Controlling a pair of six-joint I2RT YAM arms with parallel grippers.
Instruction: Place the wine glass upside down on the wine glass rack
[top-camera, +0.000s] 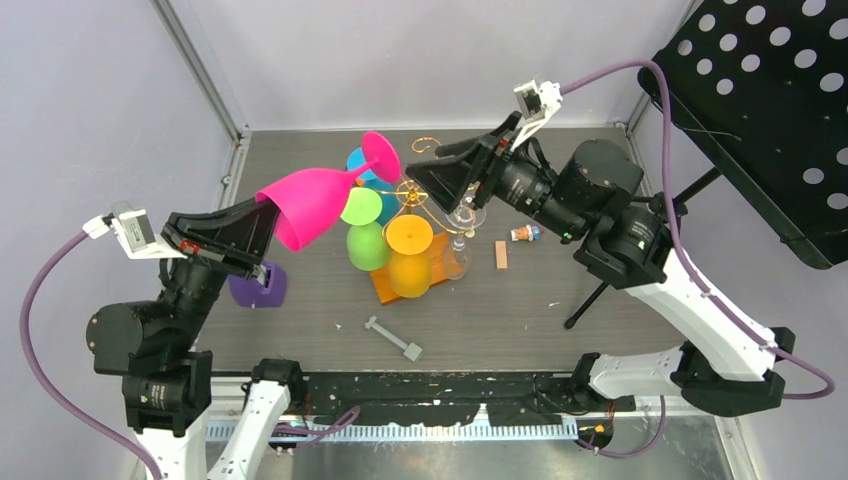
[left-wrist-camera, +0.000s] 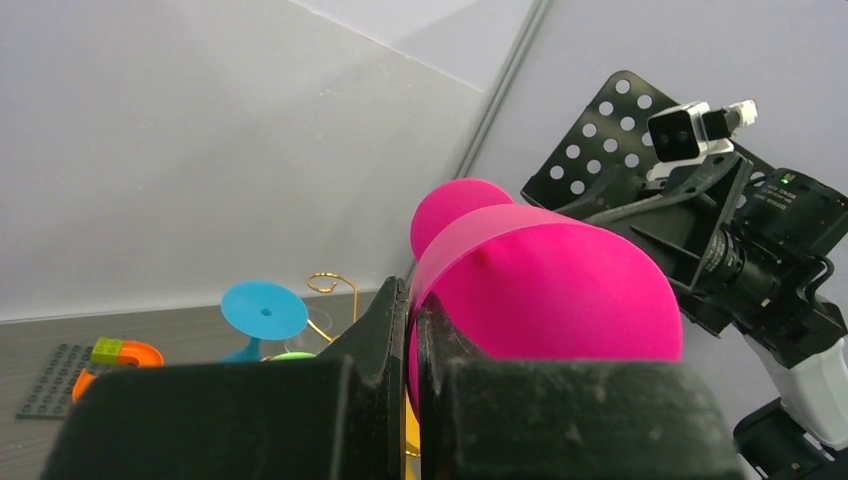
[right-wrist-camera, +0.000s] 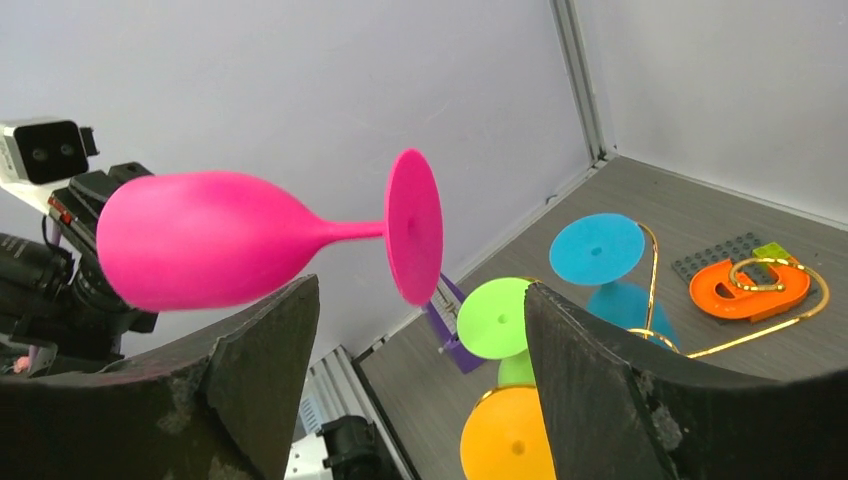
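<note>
A pink wine glass (top-camera: 318, 200) is held up in the air by my left gripper (top-camera: 268, 215), its fingers shut on the bowl's thin rim. In the left wrist view the pink bowl (left-wrist-camera: 560, 290) opens toward the camera. Its stem and foot (right-wrist-camera: 413, 228) point at my right gripper, which stands open with nothing between its fingers. The gold wire rack (top-camera: 410, 194) on its orange wooden base (top-camera: 440, 258) carries upside-down glasses: blue (right-wrist-camera: 597, 250), green (top-camera: 367, 245), yellow (top-camera: 410, 270) and clear (top-camera: 457, 258). My right arm partly covers the rack's right side in the top view.
Around the rack lie a purple holder (top-camera: 260, 290), a grey bolt-like tool (top-camera: 394, 339), a small wooden block (top-camera: 501, 255) and a little figure (top-camera: 525, 233). A black perforated stand (top-camera: 770, 110) rises at the right. The front right table is clear.
</note>
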